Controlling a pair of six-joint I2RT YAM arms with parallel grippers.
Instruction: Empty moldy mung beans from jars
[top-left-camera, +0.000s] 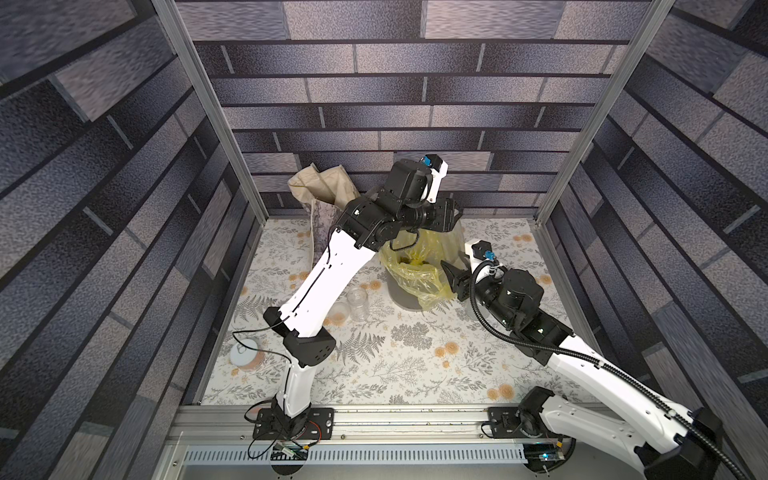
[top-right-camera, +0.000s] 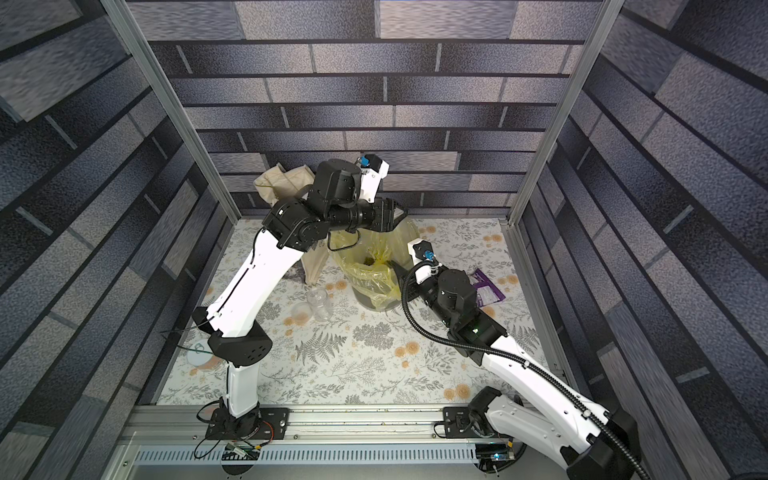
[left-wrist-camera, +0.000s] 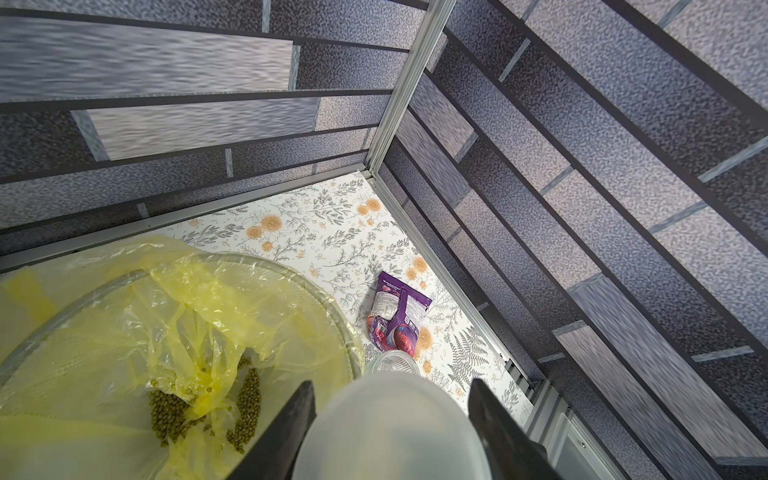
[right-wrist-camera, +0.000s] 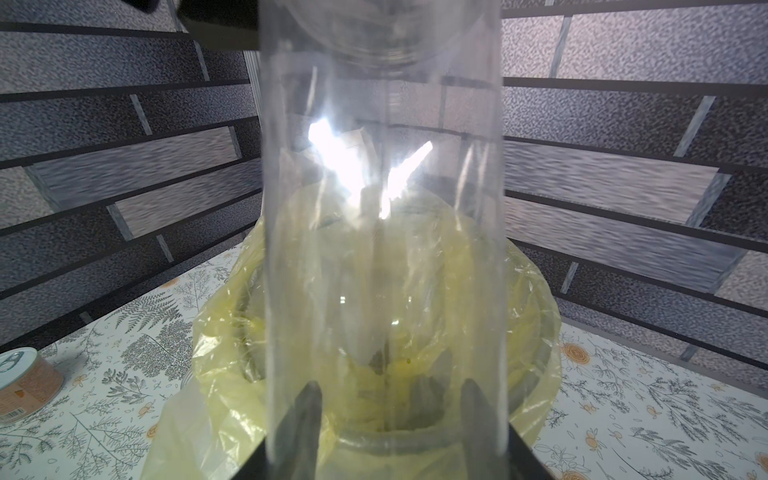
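A bin (left-wrist-camera: 352, 336) lined with a yellow bag (top-right-camera: 368, 272) stands at the back middle, with small green beans (left-wrist-camera: 248, 408) lying in the bag. My left gripper (top-left-camera: 444, 214) is raised over the bin, shut on a pale, rounded object (left-wrist-camera: 392, 432), seen large in the left wrist view; its kind is unclear. My right gripper (top-left-camera: 454, 278) is at the bin's right side, shut on a clear jar (right-wrist-camera: 384, 272), which stands upright before the bag in the right wrist view.
A beige sack (top-left-camera: 316, 188) stands at the back left. Clear containers (top-right-camera: 318, 304) and a can (right-wrist-camera: 28, 384) sit at left. A purple packet (left-wrist-camera: 398, 316) lies at right. The front middle of the table is clear.
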